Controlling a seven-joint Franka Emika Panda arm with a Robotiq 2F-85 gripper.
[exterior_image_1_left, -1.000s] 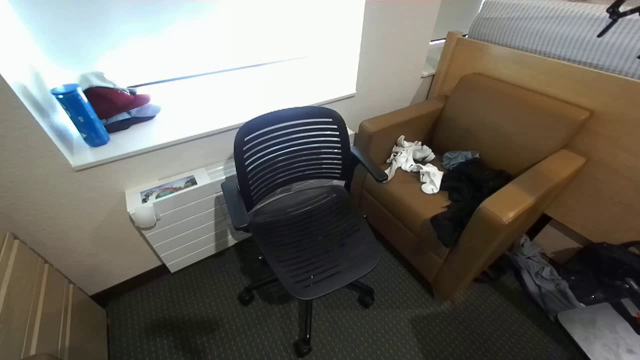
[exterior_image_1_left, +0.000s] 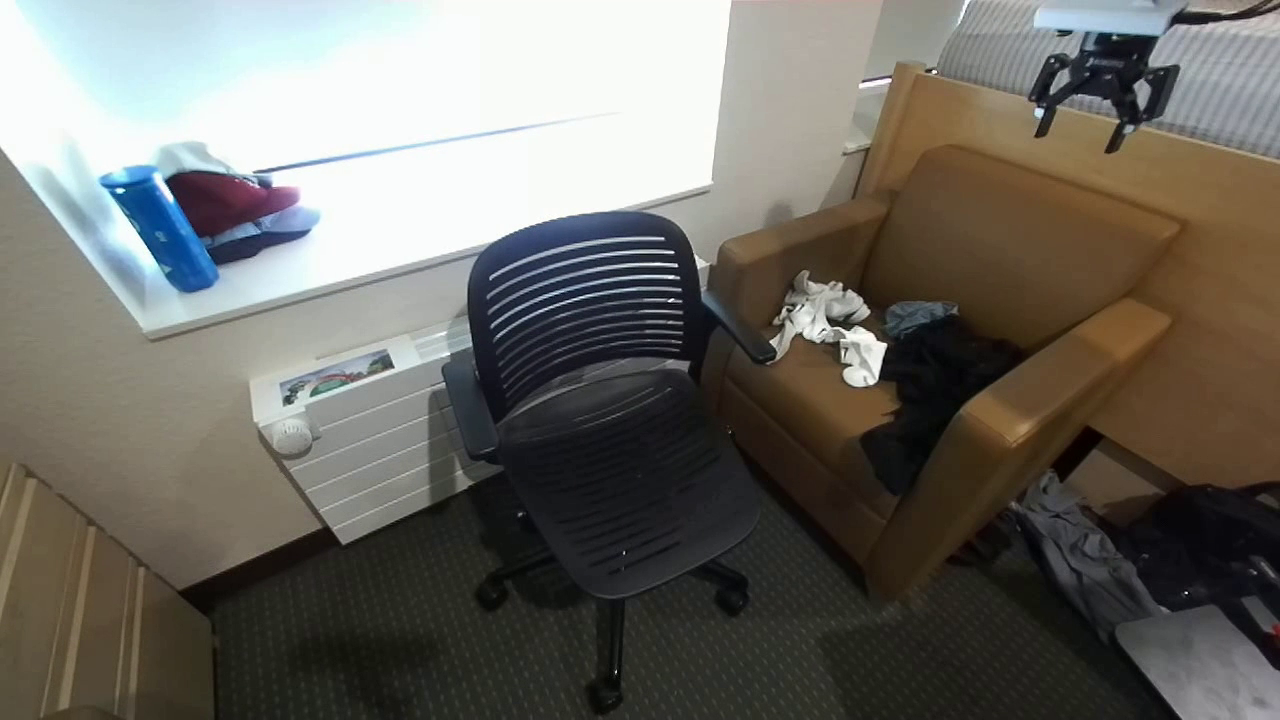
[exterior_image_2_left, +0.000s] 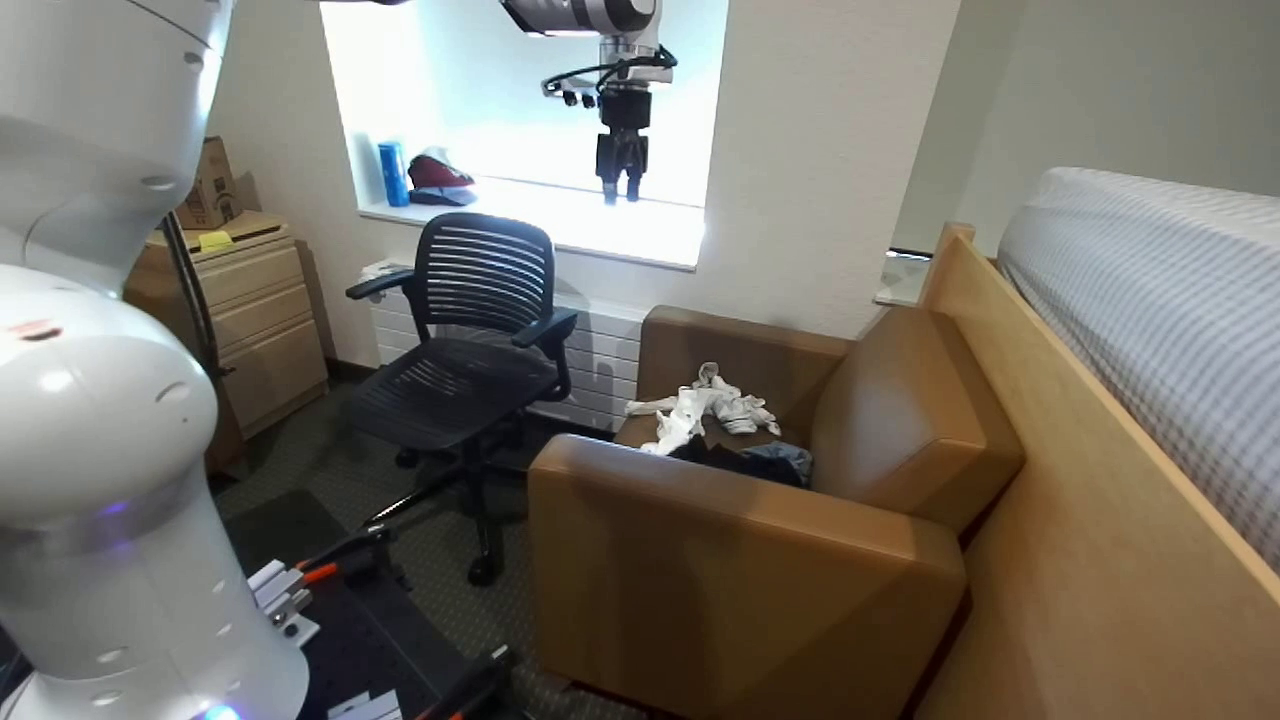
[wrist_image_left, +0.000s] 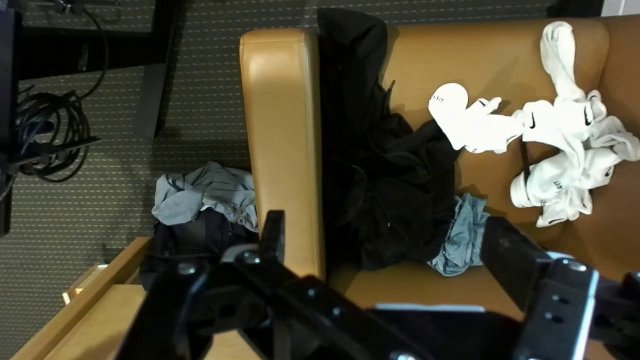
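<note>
High above the brown armchair (exterior_image_1_left: 1008, 240), my gripper (exterior_image_1_left: 1080, 130) stands open, its fingers spread with only air between them. On the armchair seat lie white socks (wrist_image_left: 555, 138) in a loose heap toward one armrest. A black garment (wrist_image_left: 399, 180) is bunched against the other armrest, and a crumpled blue-grey cloth (wrist_image_left: 462, 234) is tucked beside it. From the wrist view, the two fingers (wrist_image_left: 274, 234) are wide apart over the armrest and the black garment, well clear of both. In the second exterior view the gripper (exterior_image_2_left: 621, 192) hangs pointing down.
A black swivel chair (exterior_image_1_left: 600, 456) stands left of the armchair. The wooden bed frame (exterior_image_2_left: 1056, 360) rises behind it. On the windowsill are a blue bottle (exterior_image_1_left: 162, 228) and caps (exterior_image_1_left: 228, 204). A grey cloth (wrist_image_left: 207, 192) lies on the floor side beyond the armrest.
My gripper has come in from the upper right edge of exterior view 1, moving left over the armchair. The clothes and furniture look unmoved.
</note>
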